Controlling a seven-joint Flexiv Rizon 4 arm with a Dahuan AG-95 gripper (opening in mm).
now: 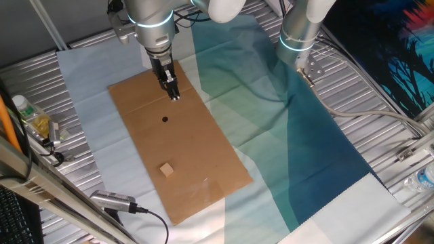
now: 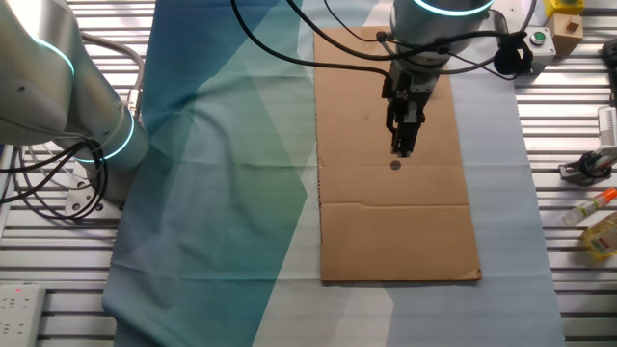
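A small light-brown block (image 1: 167, 170) rests on the brown cardboard sheet (image 1: 203, 146), toward the sheet's near end in exterior view 1. On the same sheet is a small dark round spot (image 1: 165, 119), seen also as a grey-black disc (image 2: 395, 165) in exterior view 2. My gripper (image 1: 174, 99) points down over the sheet, close to the dark spot and well away from the block. Its fingertips (image 2: 396, 152) appear together, with nothing visible between them. In exterior view 2 the block cannot be seen; the arm covers part of the sheet.
The sheet lies on a blue, green and white cloth (image 1: 264, 122) with some creases. A metal camera-like device (image 1: 112, 200) with a cable stands beside the sheet. Bottles (image 2: 603, 236) stand beyond the cloth. Black cables (image 2: 318, 63) hang around the arm. Much of the cloth is clear.
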